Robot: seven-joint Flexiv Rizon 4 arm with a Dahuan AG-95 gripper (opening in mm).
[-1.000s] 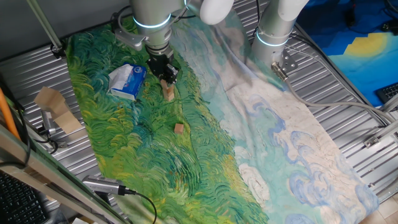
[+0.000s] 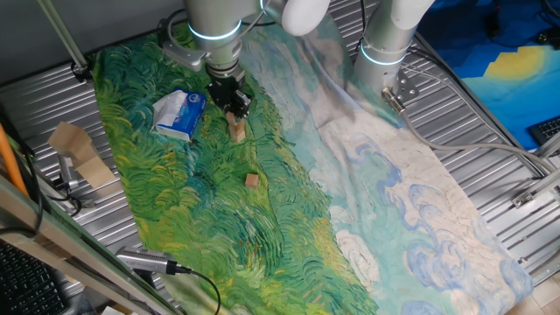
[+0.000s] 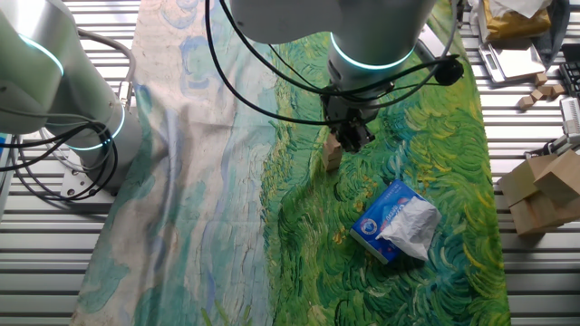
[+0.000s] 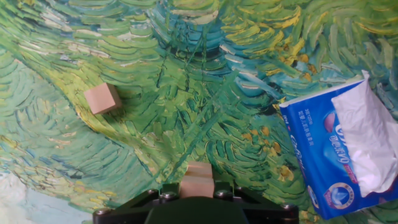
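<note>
A small wooden cube (image 2: 251,180) lies alone on the green part of the painted cloth; it shows at the upper left of the wrist view as well (image 4: 102,98). Farther back, a short upright stack of wooden blocks (image 2: 237,132) stands directly beneath my gripper (image 2: 234,114). In the wrist view the fingers (image 4: 168,190) press close on both sides of the top wooden block (image 4: 196,186), so my gripper appears shut on it. The stack (image 3: 333,152) is partly covered by the gripper in exterior view 2, and its lower blocks are mostly hidden from the wrist.
A blue tissue pack (image 2: 182,115) with white tissue sticking out lies beside the stack. The cloth around the lone cube is clear. An open cardboard box (image 2: 81,150) sits off the cloth, and a grey cylindrical device (image 2: 145,260) is at its near edge.
</note>
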